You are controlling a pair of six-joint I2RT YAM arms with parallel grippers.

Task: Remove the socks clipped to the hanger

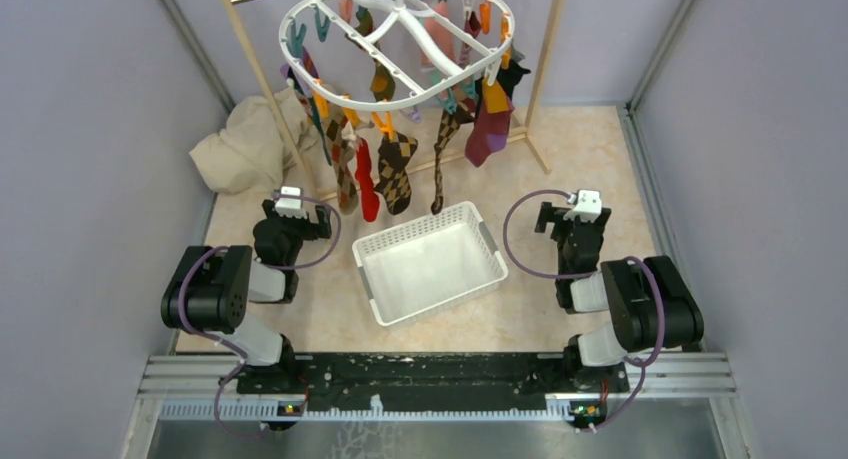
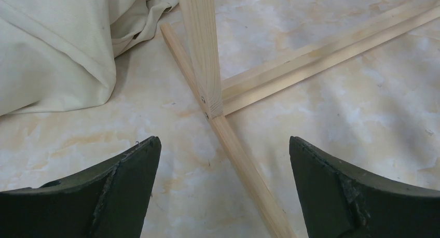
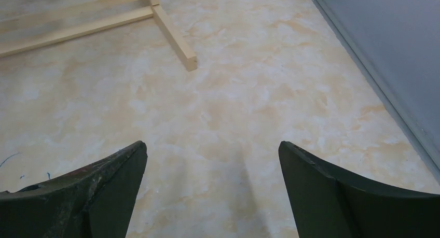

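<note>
A white oval hanger point(image 1: 401, 9) with clips around its rim hangs at the back in the top view. Several socks dangle from it, among them a red sock point(image 1: 366, 179), a brown argyle sock point(image 1: 395, 169), a dark patterned sock point(image 1: 441, 159) and a purple sock point(image 1: 487, 134); some overlap behind the rim. My left gripper stands open and empty, low at the left, in front of the rack's left foot. On the right, my right gripper is also open with only bare floor between its fingers. Both are clear of the socks.
An empty white basket point(image 1: 430, 264) sits on the floor between the arms. The wooden rack's upright point(image 2: 202, 51) and foot stand close ahead of the left gripper. Beige cloth point(image 1: 245, 149) lies heaped at the back left. Open floor surrounds the right gripper.
</note>
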